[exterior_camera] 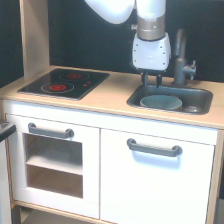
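A grey-green round dish (160,102), perhaps a bowl or plate, lies in the dark sink (201,103) set into the wooden worktop. Above its left part hangs my gripper (151,82), at the end of the white arm. Its dark fingers stand apart and point down, with nothing visible between them. A small gap seems to separate the fingertips from the dish.
Right behind the sink rises a dark tap (180,62), close to the arm. A black hob (64,84) with red rings is on the left. Between hob and sink the worktop (112,92) is clear. Cabinet doors with grey handles stand below.
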